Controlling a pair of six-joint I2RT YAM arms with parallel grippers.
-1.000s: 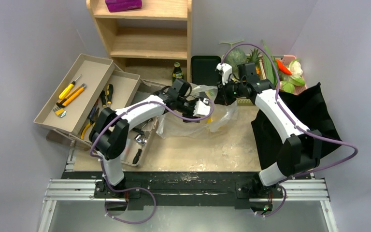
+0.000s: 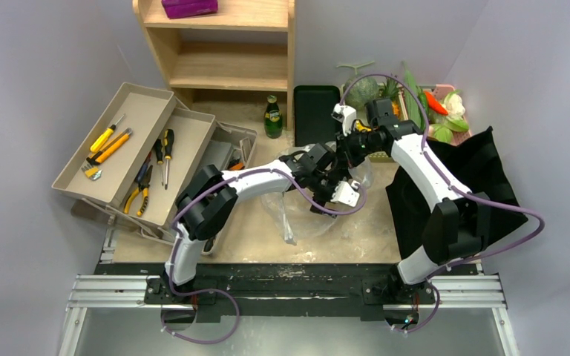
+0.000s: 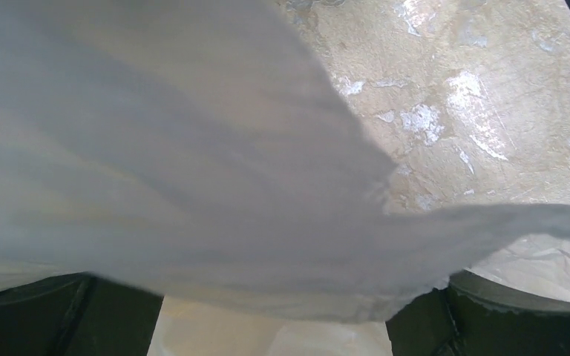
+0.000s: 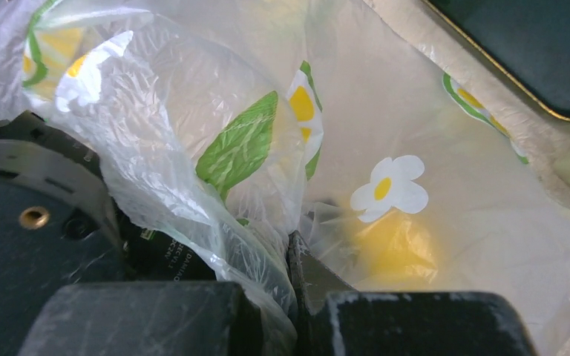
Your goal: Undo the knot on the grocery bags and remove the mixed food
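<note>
A translucent grocery bag (image 2: 297, 222) with flower prints lies crumpled on the table beneath both grippers; yellow content shows through the plastic (image 4: 393, 248) in the right wrist view. My left gripper is open low in the bag's middle, loose film draped over and between its fingers. My right gripper is shut at the back right of the bag, close beside the left one, with crumpled film at its fingertips; whether film is pinched there is hard to tell.
A green bottle (image 2: 273, 119) and dark tray (image 2: 314, 107) stand behind the bag. A vegetable basket (image 2: 460, 135) and black fabric bag (image 2: 408, 208) are at right, tool trays (image 2: 82, 178) at left. Bare table shows at the front.
My left arm has moved right and toward the front, and the bag's front has shifted and stretched toward the table's front. My right gripper has barely moved.
</note>
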